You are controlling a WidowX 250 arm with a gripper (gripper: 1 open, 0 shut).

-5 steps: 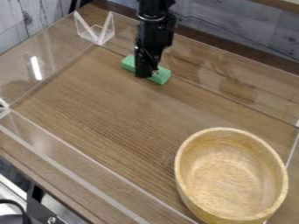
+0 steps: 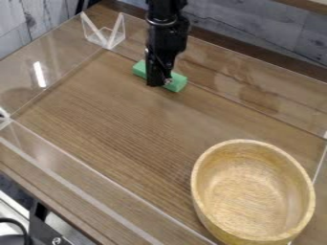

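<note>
My black gripper (image 2: 159,77) reaches down from the top of the view to a green block (image 2: 174,81) at the upper middle of the wooden table. Its tip is at the block, covering part of it, and looks shut. I cannot tell whether anything is between its fingers.
A large yellow bowl (image 2: 251,221) takes up the lower right. A clear plastic corner piece stands near the upper left. The middle and left of the wooden table (image 2: 115,134) are clear, and a grey wall runs along the back.
</note>
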